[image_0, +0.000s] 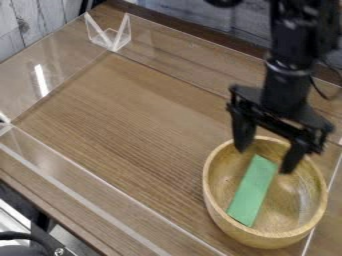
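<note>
My black gripper (278, 137) hangs low at the right, just over the back part of a yellowish bowl (222, 214). Inside the bowl lies a green rectangular object (250, 193), below the gripper. The gripper's parts are blurred, and nothing is between its open fingers.
The wooden table (100, 135) is clear across its left and middle. A clear V-shaped plastic piece (110, 32) is at the back left edge. A pale grey wall lies beyond the back.
</note>
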